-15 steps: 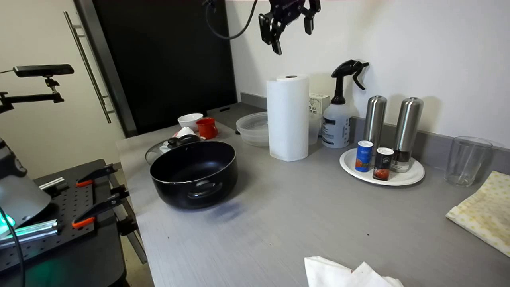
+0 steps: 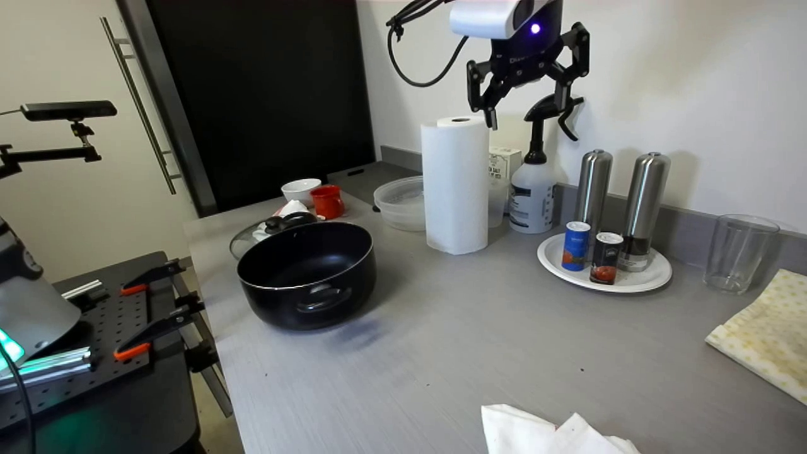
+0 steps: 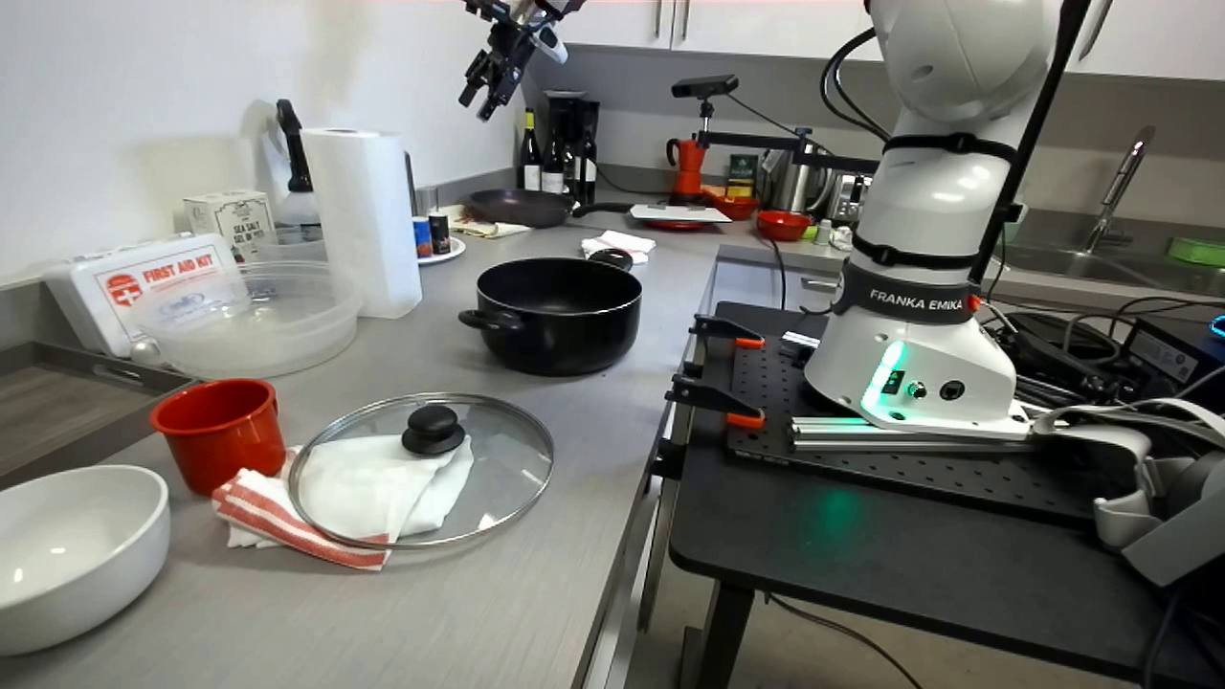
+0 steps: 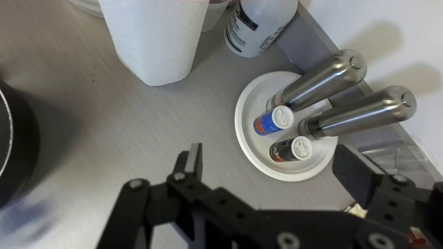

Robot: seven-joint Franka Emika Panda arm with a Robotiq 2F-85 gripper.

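My gripper (image 2: 529, 113) hangs in the air above the counter, its fingers spread wide with nothing between them. In the wrist view, a white plate (image 4: 245, 120) lies below and beyond the fingertips (image 4: 194, 159). It bears a blue shaker (image 4: 272, 120), a black shaker (image 4: 290, 149) and two steel mills (image 4: 324, 79), all standing. A black pot (image 2: 306, 280), open on top, sits on the counter to the left. Its inside looks empty in exterior view 1. The glass lid (image 3: 494, 471) rests on a folded cloth (image 3: 379, 482) near the red mug (image 3: 218, 431).
A paper towel roll (image 2: 456, 189) and a spray bottle (image 2: 531, 197) stand left of the plate, near the wall. To its right are a clear glass (image 2: 737, 257) and a yellow-patterned cloth (image 2: 772, 325). Bare counter (image 2: 454, 325) lies between pot and plate.
In exterior view 1 my gripper has moved right and down, from above the paper towel roll's left side to near the spray bottle's top. It stays open. The objects on the counter have not moved.
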